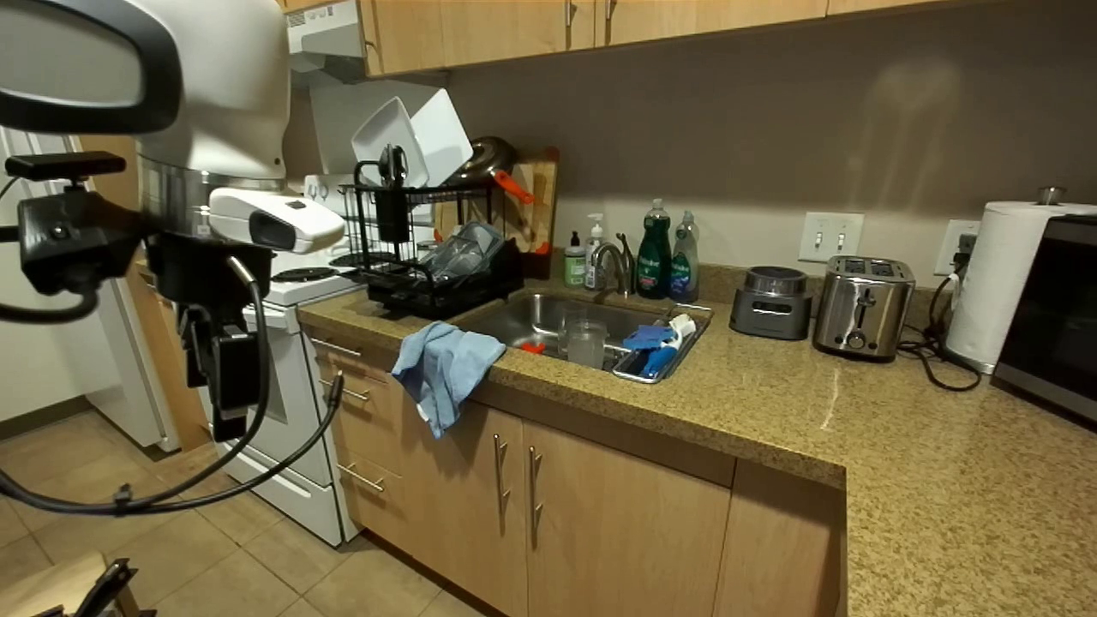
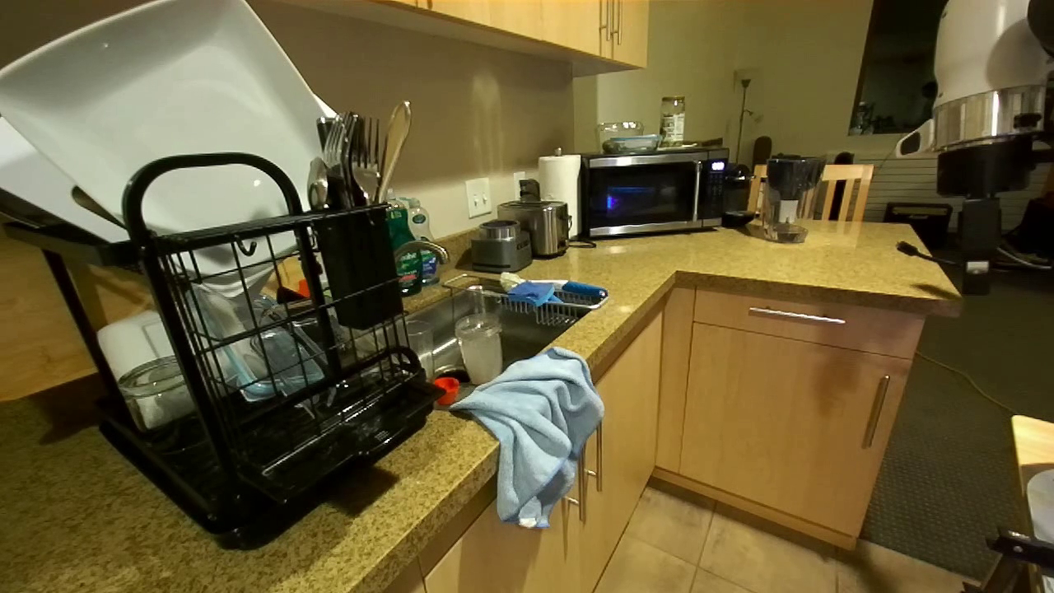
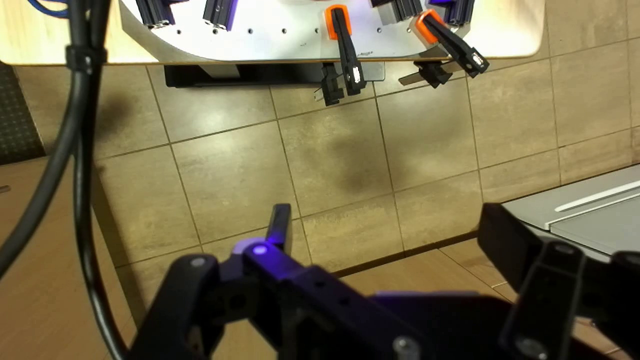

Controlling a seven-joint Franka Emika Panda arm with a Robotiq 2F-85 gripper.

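In the wrist view my gripper is open, its two dark fingers wide apart with only floor and cabinet front showing between them. From the side, the gripper (image 1: 228, 406) hangs pointing down, left of the counter and clear of it. A light blue cloth (image 1: 444, 370) drapes over the counter's front edge by the sink (image 1: 504, 320). Clear cups (image 2: 480, 346) stand in the basin along with a small red item (image 2: 446, 389). Blue cleaning tools (image 1: 658, 348) lie in a wire rack at the sink's right side.
A black dish rack (image 1: 442, 293) holding plates and cutlery stands left of the sink. Soap bottles (image 1: 654, 252), a toaster (image 1: 864, 308) and a paper towel roll (image 1: 1013, 283) line the wall. Black clamps (image 3: 351, 60) jut from the robot's table edge. The right countertop is mostly bare.
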